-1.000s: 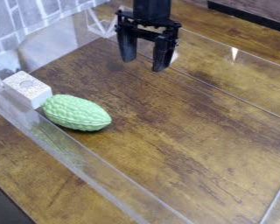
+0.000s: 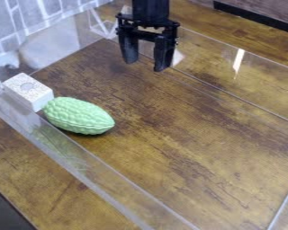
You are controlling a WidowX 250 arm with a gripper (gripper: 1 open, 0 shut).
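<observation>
My black gripper (image 2: 148, 49) hangs over the back of the wooden table, its two fingers apart with nothing visible between them. A green, bumpy bitter melon (image 2: 79, 116) lies on the left of the table, well forward and left of the gripper. Beside it at the left sits a white block (image 2: 29, 92) with a speckled top.
Clear plastic walls (image 2: 111, 180) border the wooden work area (image 2: 171, 135) along the left, back and right. A white curtain (image 2: 26, 27) is at the back left. The middle and right of the table are bare.
The gripper has shifted very slightly to the left and up in the view. The melon and block have not moved.
</observation>
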